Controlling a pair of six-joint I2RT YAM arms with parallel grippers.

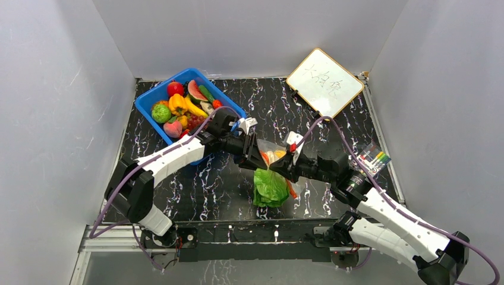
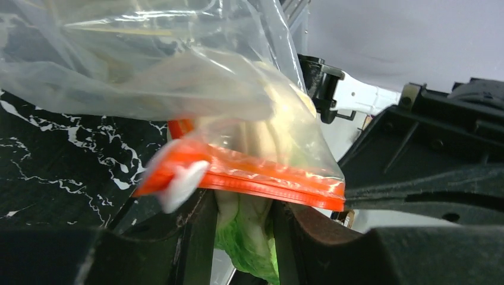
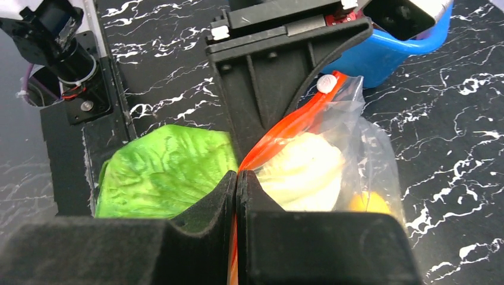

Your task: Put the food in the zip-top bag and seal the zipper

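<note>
A green lettuce (image 1: 269,189) hangs leafy end toward the front of the table, its pale stem inside the mouth of the clear zip top bag (image 2: 178,77). My left gripper is shut on the lettuce, with the pale stem between its dark fingers. In the right wrist view, my right gripper is shut on the bag's orange zipper edge (image 3: 291,124), a thin orange line showing between the fingers. Inside the bag a yellow item (image 3: 369,203) is visible. The leaves (image 3: 169,169) stay outside the mouth.
A blue basket (image 1: 147,113) of toy fruit and vegetables stands at the back left. At the back right is a whiteboard (image 1: 325,82). A pack of coloured pens (image 1: 373,159) lies by the right edge. The two grippers are very close together.
</note>
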